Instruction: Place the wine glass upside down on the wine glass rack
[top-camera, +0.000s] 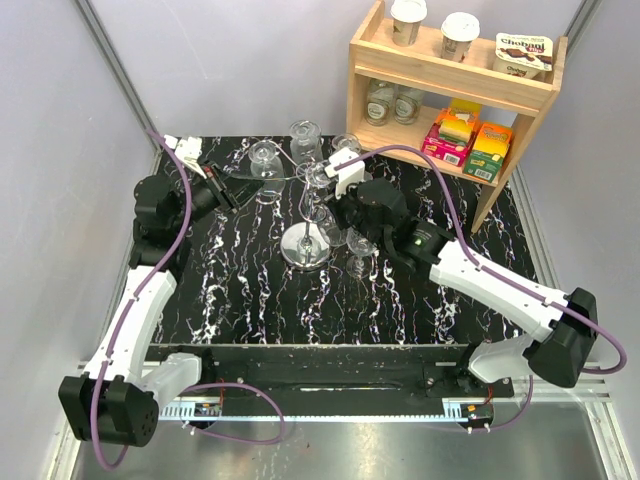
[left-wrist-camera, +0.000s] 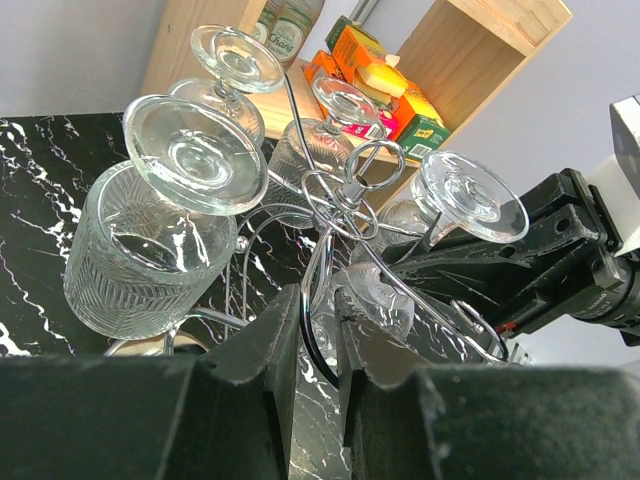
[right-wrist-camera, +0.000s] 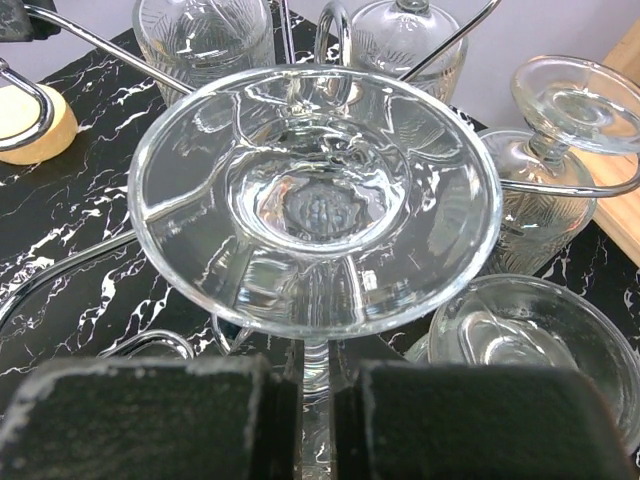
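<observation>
The chrome wine glass rack (top-camera: 306, 246) stands mid-table on its round base. In the left wrist view my left gripper is shut on a wire arm (left-wrist-camera: 312, 335) of the rack. My right gripper is shut on the stem of an upside-down wine glass (right-wrist-camera: 440, 200), its foot facing up toward the right wrist camera. From the left side, that glass (left-wrist-camera: 475, 195) shows close beside the rack's wire loops; its exact seating on the wire is unclear. The right fingers hide part of its stem and bowl.
Several glasses hang inverted on the rack, among them one at the left (top-camera: 265, 165) and one at the back (top-camera: 305, 140). A wooden shelf (top-camera: 455, 75) with cups, jars and boxes stands at the back right. The table's front right is clear.
</observation>
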